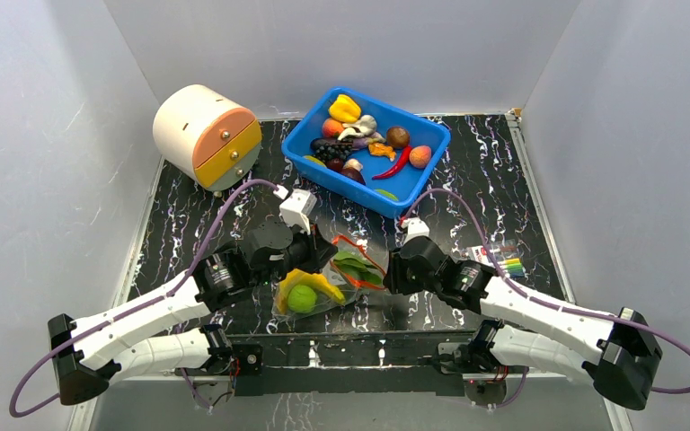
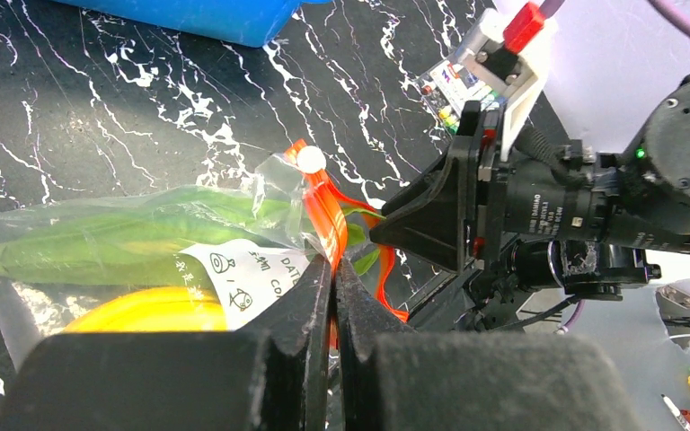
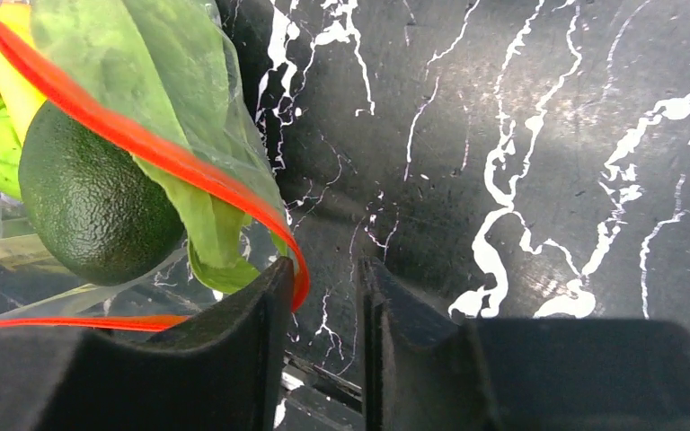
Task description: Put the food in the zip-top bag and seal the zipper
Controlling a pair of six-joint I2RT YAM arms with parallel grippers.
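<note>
A clear zip top bag with an orange-red zipper rim lies between my arms, its mouth apart. My left gripper is shut on that rim. Inside the bag are a yellow banana, a round green item, green leaves and a dark green avocado. My right gripper stands part open at the other end of the mouth. The rim's right corner is close against its left finger, partly in the gap. Leaf edges show near that corner.
A blue bin with several toy foods stands behind the bag. A round drawer box is at the back left, and a pack of coloured markers lies at the right. Bare black marbled table lies right of the bag.
</note>
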